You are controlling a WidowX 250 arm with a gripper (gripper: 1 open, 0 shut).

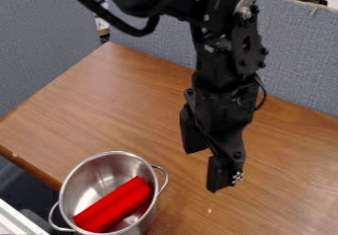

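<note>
My black gripper (205, 160) hangs over the wooden table, right of centre, with its fingers open and nothing seen between them. Below it to the left, a steel pot (94, 170) with two handles stands at the front left, holding a long red cylinder (114, 204) lying diagonally inside.
The wooden table (93, 111) is bare to the right of the gripper. Grey padded walls (291, 61) border it at the back and left. A white object (14, 224) lies at the bottom left corner.
</note>
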